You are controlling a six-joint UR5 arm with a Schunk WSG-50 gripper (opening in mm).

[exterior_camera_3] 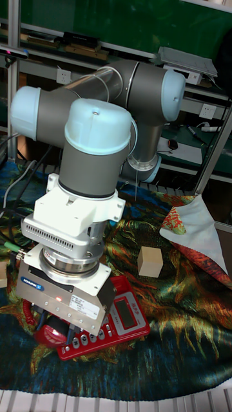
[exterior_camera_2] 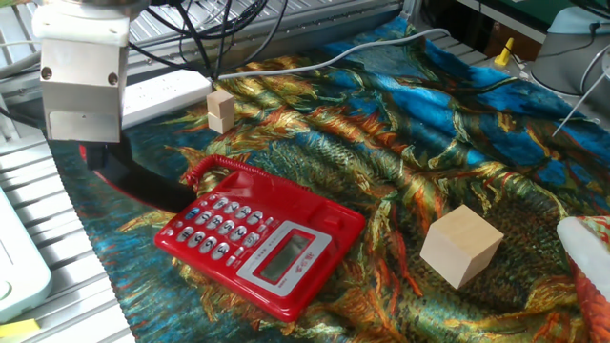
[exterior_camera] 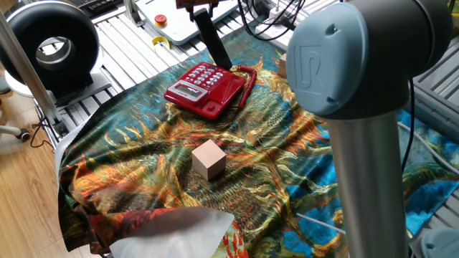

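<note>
A red push-button telephone [exterior_camera: 206, 89] lies on the patterned cloth, its keypad and display facing up. In exterior view 3 my gripper [exterior_camera_3: 55, 331] is low over the phone's keypad end, two dark fingers [exterior_camera_3: 71, 333] pointing down, with something red partly visible between them. A long dark piece [exterior_camera_2: 143, 181] slants from beneath the gripper body to the phone's edge in exterior view 2. The coiled red cord [exterior_camera: 249, 84] runs beside the phone. Whether the fingers grip the red part cannot be made out. A pale wooden cube [exterior_camera: 209, 159] sits apart on the cloth.
Smaller wooden blocks [exterior_camera_2: 220, 111] stand behind the phone near a white power strip [exterior_camera_2: 167, 95] and loose cables. The cloth's folded corner [exterior_camera_3: 199, 230] shows its white underside beyond the cube. My arm's grey joint [exterior_camera: 337, 61] covers the right of exterior view 1.
</note>
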